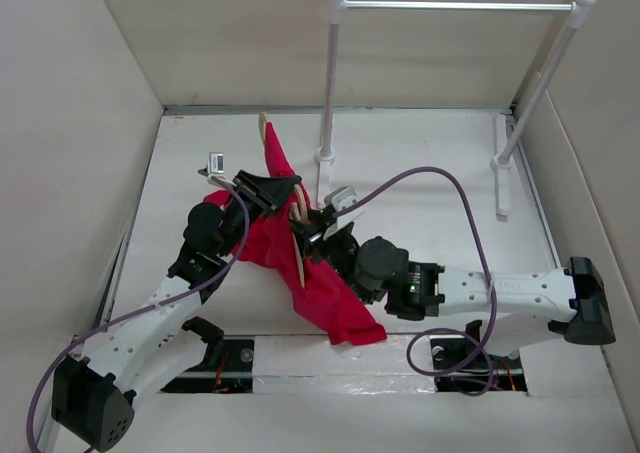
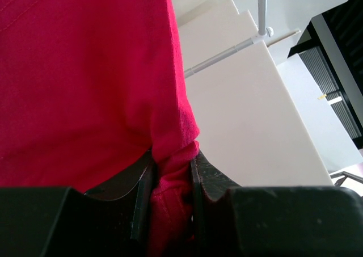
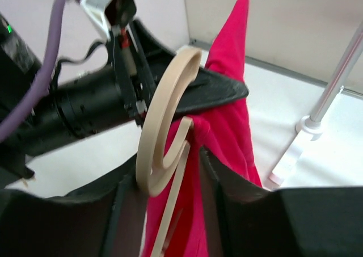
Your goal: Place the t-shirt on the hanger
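The red t shirt (image 1: 335, 308) hangs bunched beneath my left gripper (image 1: 285, 188), which is shut on its fabric; in the left wrist view a thick fold (image 2: 170, 206) is clamped between the fingers. A beige hanger (image 3: 173, 203) runs down through the shirt, its curved hook (image 3: 148, 149) standing out in front of the cloth. My right gripper is part open around the hanger's hook end, close below the left gripper; whether its fingers touch the hanger is unclear. Another beige tip (image 1: 262, 123) shows at the shirt's top.
A white rack with a metal top rail (image 1: 455, 8) stands at the back right, one post (image 1: 327, 93) just behind the shirt. Pale walls enclose the workspace on the sides and back. The white floor between the rack's feet is clear.
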